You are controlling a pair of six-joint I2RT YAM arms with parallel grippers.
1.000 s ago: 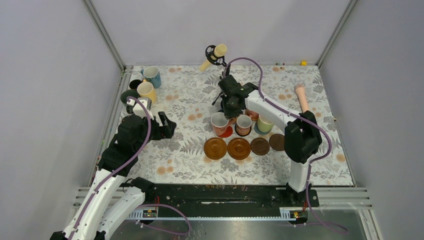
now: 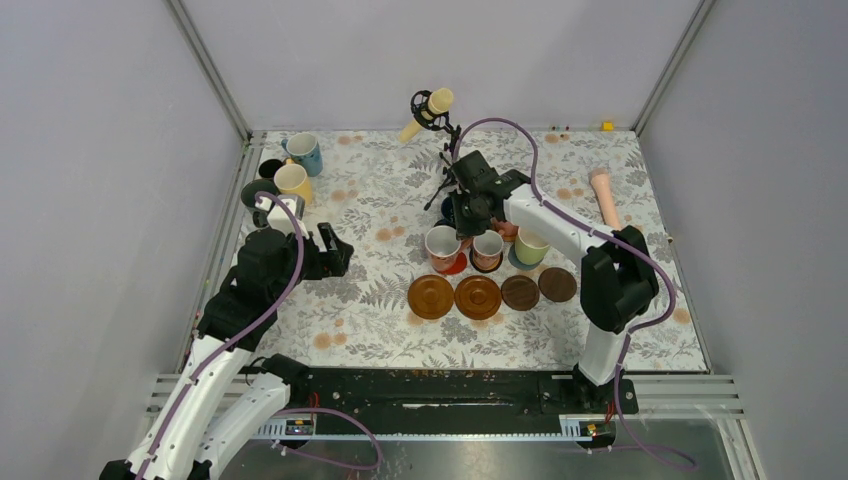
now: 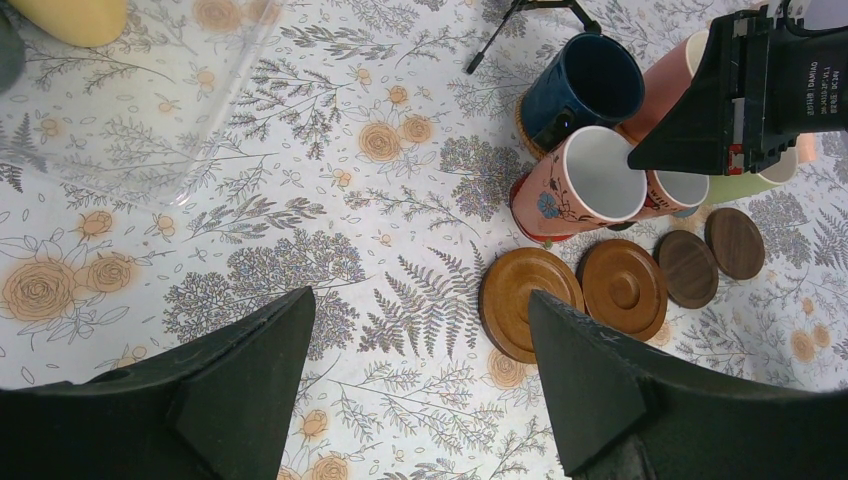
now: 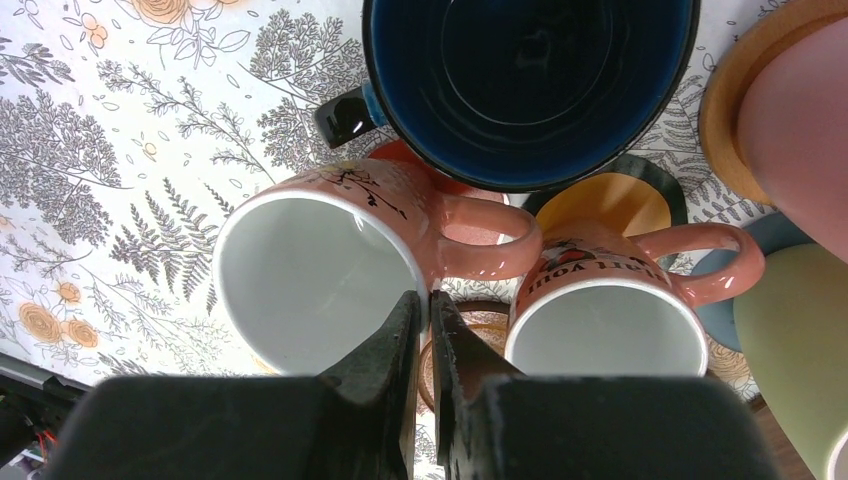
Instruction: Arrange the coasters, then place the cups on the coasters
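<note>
My right gripper is shut on the rim of a pink printed mug (image 2: 441,250), which sits on or just over a red coaster (image 2: 454,266); a second pink mug (image 4: 610,330) stands to its right. A navy mug (image 4: 530,80) is behind them, a green cup (image 2: 532,247) to the right. Four wooden coasters lie in a front row, including an orange-brown one (image 2: 430,297). My left gripper (image 2: 335,250) hangs over the left side, open with nothing between its fingers.
Several cups, among them a yellow mug (image 2: 293,182), stand at the back left near a clear tray. A black stand is behind the mugs. The middle left and front of the cloth are otherwise clear.
The right arm and the pink mug it holds have shifted slightly to the right. The left arm has stayed still.
</note>
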